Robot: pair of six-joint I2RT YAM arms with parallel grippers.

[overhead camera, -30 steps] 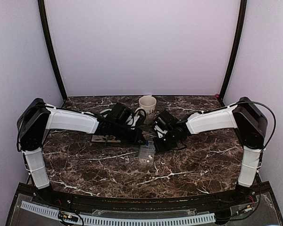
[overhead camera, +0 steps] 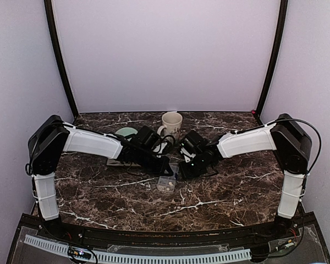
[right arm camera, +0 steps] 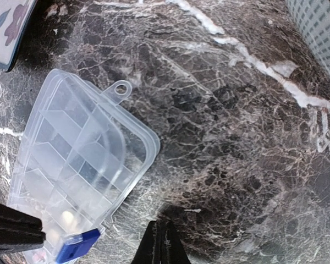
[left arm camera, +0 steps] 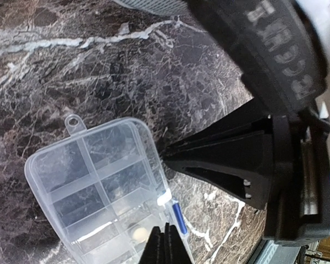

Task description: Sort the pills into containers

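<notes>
A clear pill box (overhead camera: 166, 185) with several compartments lies on the marble table under both arms. Its see-through lid appears to be down; whether it is latched I cannot tell. A blue latch (left arm camera: 179, 218) shows on one side of it. Through the plastic, a pale pill (left arm camera: 139, 234) is visible in one compartment. My left gripper is shut, its tips over the box beside the latch, nothing seen between them. The right gripper is also shut and empty, its tips close beside the box wall in the left wrist view.
A white mug (overhead camera: 171, 121) stands behind the box. A pale green dish (overhead camera: 126, 132) is at the back left, and a floral tray (right arm camera: 6, 30) lies near the box, partly hidden by the left arm from above. The table's front is clear.
My left gripper has come slightly to the right and towards the front. The box has shifted a little to the left. The right arm has stayed nearly still.
</notes>
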